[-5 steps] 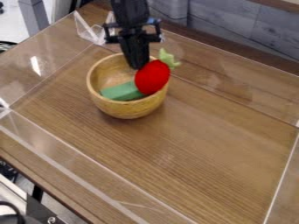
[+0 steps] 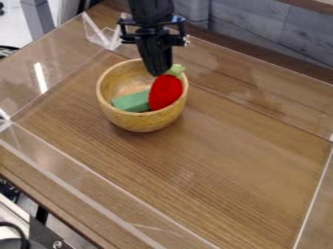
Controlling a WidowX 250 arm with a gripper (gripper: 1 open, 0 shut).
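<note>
A round wooden bowl (image 2: 124, 122) sits left of centre on the wooden table, holding a green block (image 2: 131, 102), a red rounded object (image 2: 166, 90) and a small light-green piece at its back right. The black gripper (image 2: 154, 64) hangs over the back of the bowl, its tip narrow and shut, with nothing visible between the fingers. Whether it touches anything in the bowl is hard to tell.
The table (image 2: 235, 165) is clear to the right and in front of the bowl. A grey wall (image 2: 279, 34) runs along the back right. Cables show at the lower left, beyond the table's edge.
The gripper has risen slightly from the bowl. Since a second ago the red object has shifted a little, and the bowl still stands in the same place.
</note>
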